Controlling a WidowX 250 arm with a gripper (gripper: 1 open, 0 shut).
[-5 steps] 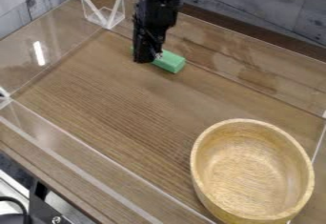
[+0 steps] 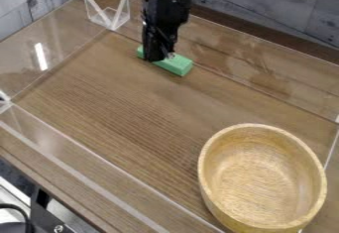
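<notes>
My black gripper (image 2: 159, 51) reaches down from the top centre to a small green block (image 2: 172, 65) lying on the wooden table. The fingertips are at the block's upper left part, over or against it. The fingers are small and dark here, and I cannot make out a gap or anything held between them.
A large round wooden bowl (image 2: 261, 175) sits at the front right. A clear plastic piece (image 2: 109, 9) stands at the back left, near the tiled wall (image 2: 265, 19). The middle and left of the table (image 2: 119, 118) are clear.
Over the last second the gripper has shifted slightly to the right, and a little more of the green block's left part shows.
</notes>
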